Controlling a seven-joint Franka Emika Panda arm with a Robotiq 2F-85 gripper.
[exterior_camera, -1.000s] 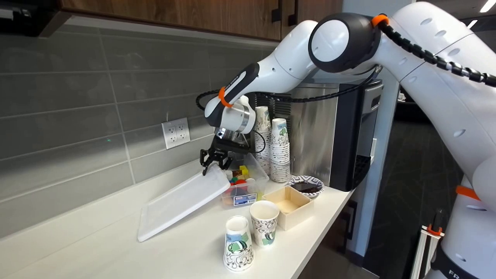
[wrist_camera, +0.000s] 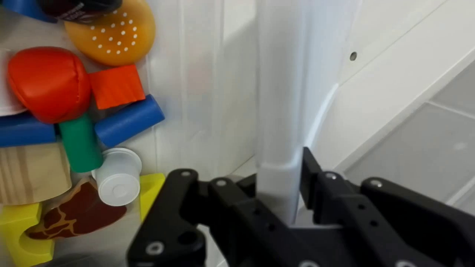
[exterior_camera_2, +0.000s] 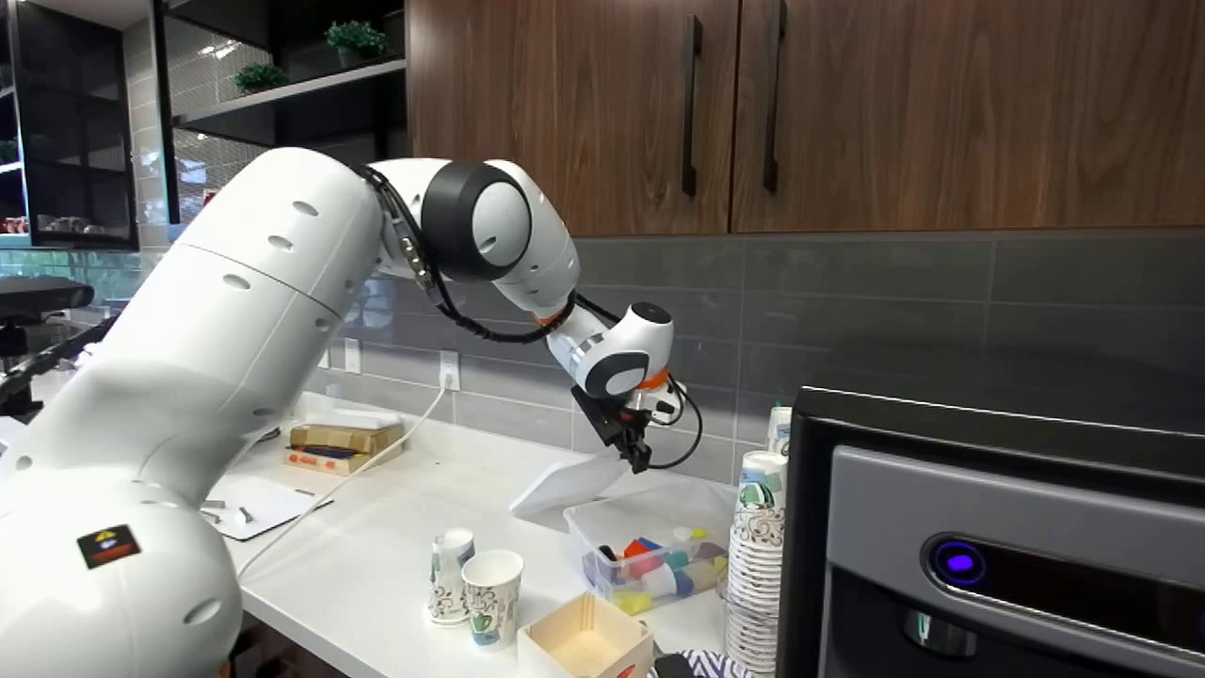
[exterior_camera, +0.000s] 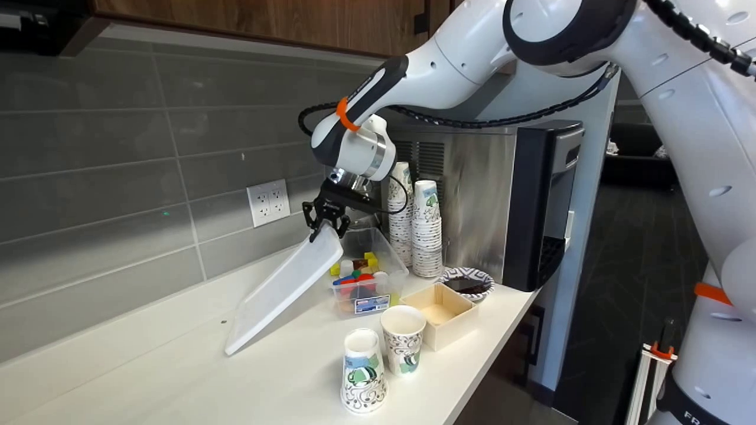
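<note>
A white plastic lid (exterior_camera: pixel 287 289) slants down and left from my gripper (exterior_camera: pixel 326 225), which is shut on its upper end. In the wrist view the edge of the lid fills the space between my black fingers. Whether its low end touches the counter, I cannot tell. Just right of the lid stands a clear plastic bin (exterior_camera_2: pixel 587 529), uncovered. Toys lie in it, among them a red soft piece (wrist_camera: pixel 49 84), a blue cylinder (wrist_camera: pixel 130 120) and a yellow block (wrist_camera: pixel 22 222).
Two paper cups (exterior_camera: pixel 363 372) and a wooden box (exterior_camera: pixel 450 329) stand in front of the bin. Tall cup stacks (exterior_camera: pixel 427 230) rise behind it, near a black-fronted machine (exterior_camera: pixel 549 205). The tiled wall (exterior_camera: pixel 92 205) runs close behind. Counter at the left is bare.
The lid has turned more edge-on and its low end has shifted slightly right and up in exterior view 1.
</note>
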